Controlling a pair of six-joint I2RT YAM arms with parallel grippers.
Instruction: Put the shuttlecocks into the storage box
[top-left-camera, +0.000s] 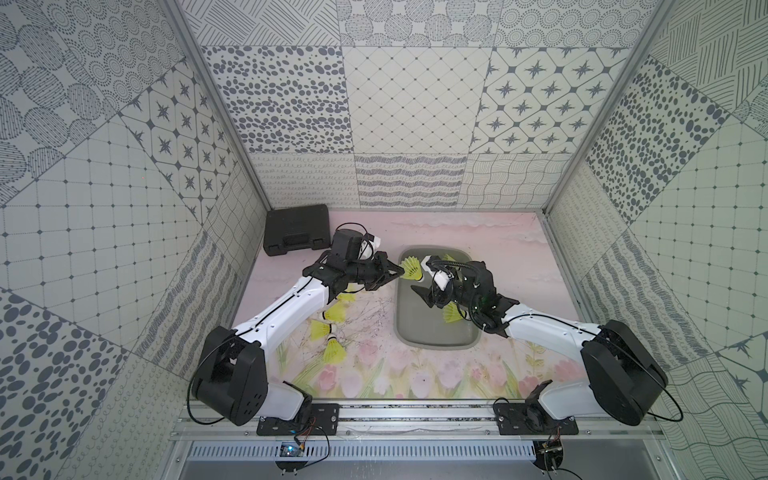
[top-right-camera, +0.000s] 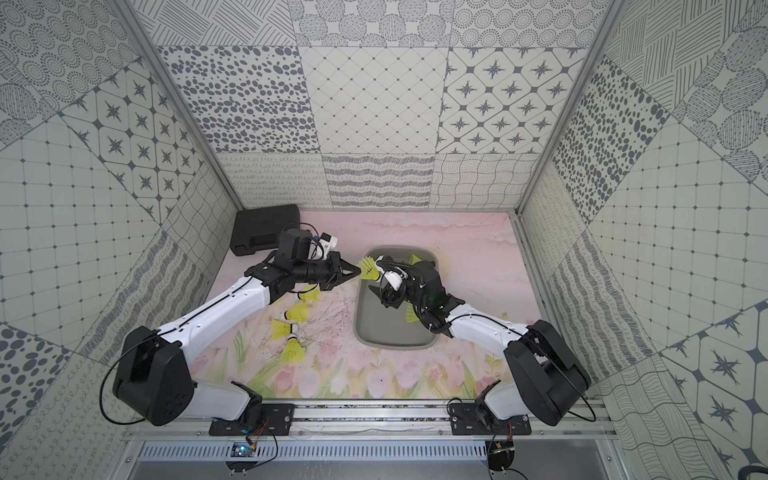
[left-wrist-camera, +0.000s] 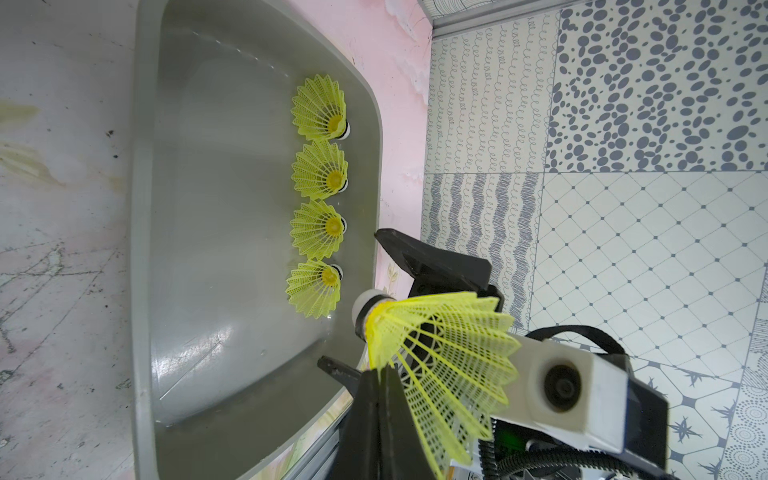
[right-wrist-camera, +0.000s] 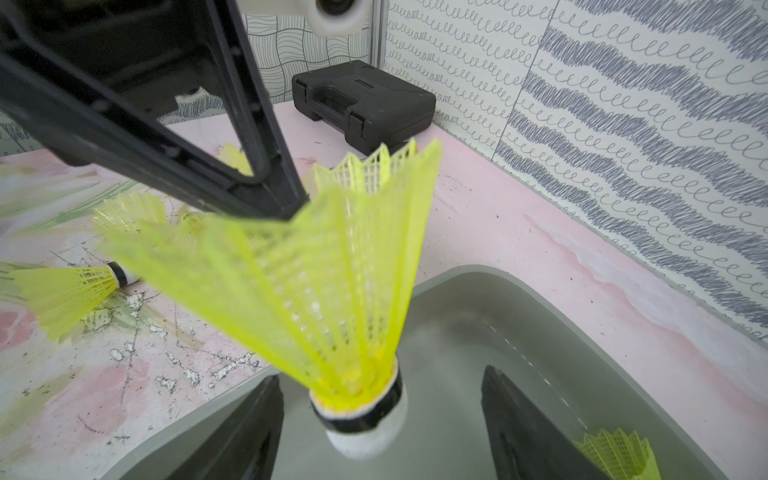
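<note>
My left gripper is shut on the thin skirt of a yellow shuttlecock (left-wrist-camera: 448, 340), held above the grey storage box (top-left-camera: 397, 320). Cork end down, this shuttlecock hangs between the fingers of my right gripper. Those fingers are parted, with gaps on both sides of the cork. Inside the box, several yellow shuttlecocks lie in a row along one side, among them one (left-wrist-camera: 318, 108) near a corner and another (left-wrist-camera: 314, 286) at the row's other end. Left of the box, more shuttlecocks (top-left-camera: 333, 350) lie on the table.
A black case (top-left-camera: 296, 229) sits at the back left of the table. The box's rim (right-wrist-camera: 472, 276) runs just below the two grippers. Much of the box floor (left-wrist-camera: 216, 240) is bare, and the table's back right is clear.
</note>
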